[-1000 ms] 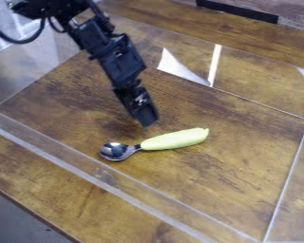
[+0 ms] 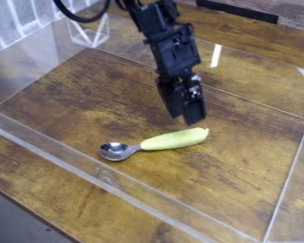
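Note:
A spoon with a pale yellow-green handle [image 2: 174, 140] and a metal bowl [image 2: 114, 150] lies on the wooden table, its bowl to the left. The black gripper [image 2: 185, 109] hangs just above and behind the handle, open, apart from the spoon.
Clear plastic panels edge the wooden surface [image 2: 85, 95] on several sides. The board around the spoon is otherwise bare. A dark strip lies along the back at the top right.
The arm has moved to the right, from behind the spoon's middle to over the far side of its handle. The spoon lies in the same place.

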